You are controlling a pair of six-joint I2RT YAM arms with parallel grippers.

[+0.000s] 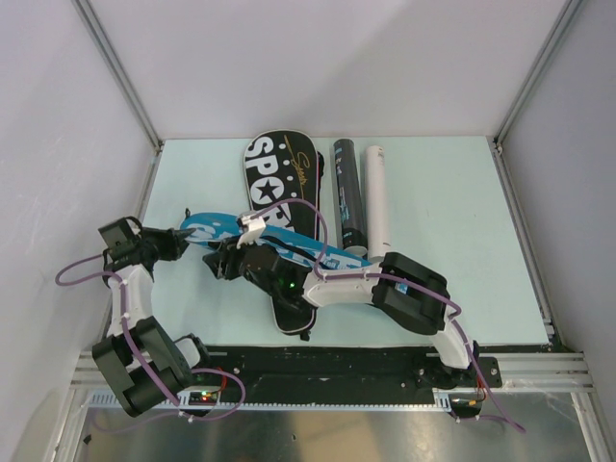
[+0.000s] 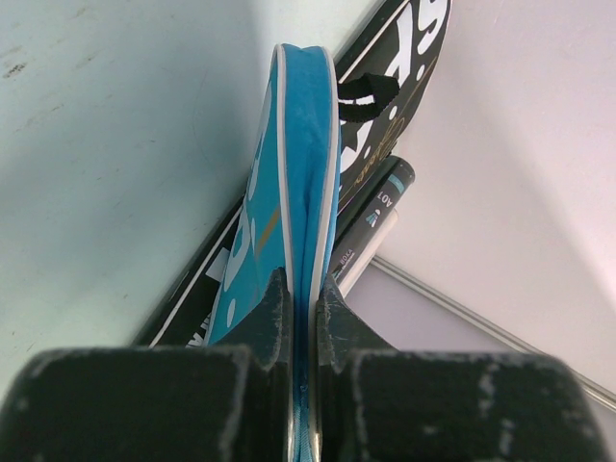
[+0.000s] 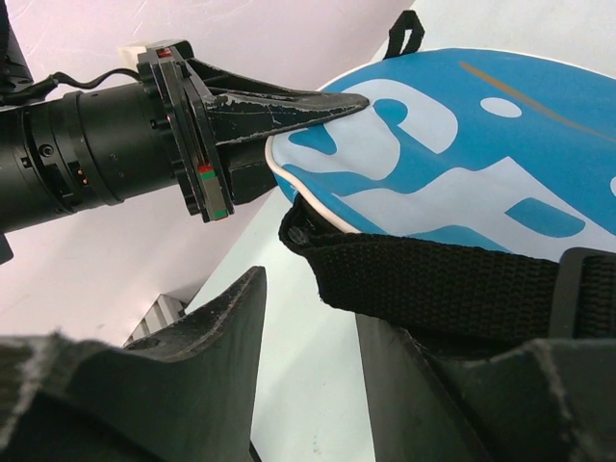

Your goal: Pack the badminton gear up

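Note:
A blue racket bag [image 1: 289,241] with white lettering is held at its left end by my left gripper [image 1: 185,242], whose fingers are closed on it; in the left wrist view its piped edge [image 2: 308,192] runs between the fingers. My right gripper is open just below that end, beside a black webbing strap [image 3: 433,279] hanging from the bag. A black bag printed SPO [image 1: 279,178] lies behind, and its front part is partly hidden under the right arm.
A black tube [image 1: 348,192] and a white tube [image 1: 376,192] lie at the back middle. The right part of the pale table [image 1: 462,231] is clear. My right arm crosses the front middle.

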